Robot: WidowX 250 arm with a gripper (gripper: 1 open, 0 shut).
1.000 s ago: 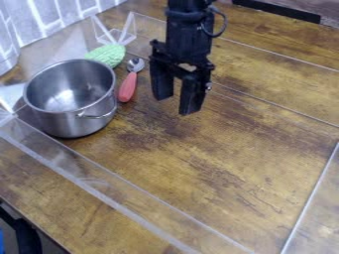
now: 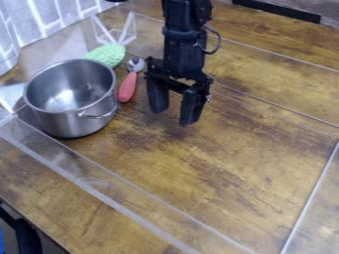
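A black robot arm reaches down from the top centre to its gripper point(image 2: 175, 105), which hangs low over the wooden table point(image 2: 225, 189) with its two dark fingers apart and no object visible between them. Left of it lies a red-handled utensil point(image 2: 129, 85) with a metal head. A steel pot point(image 2: 71, 99) with side handles stands at the left, and a pale green textured item point(image 2: 106, 57) lies behind it.
Clear plastic sheets or panels run along the left and right edges of the table. The front and right of the wooden surface are empty. A dark object sits at the bottom left corner.
The gripper has moved slightly downward in the view, toward the front of the table. The pot and utensil have not visibly moved.
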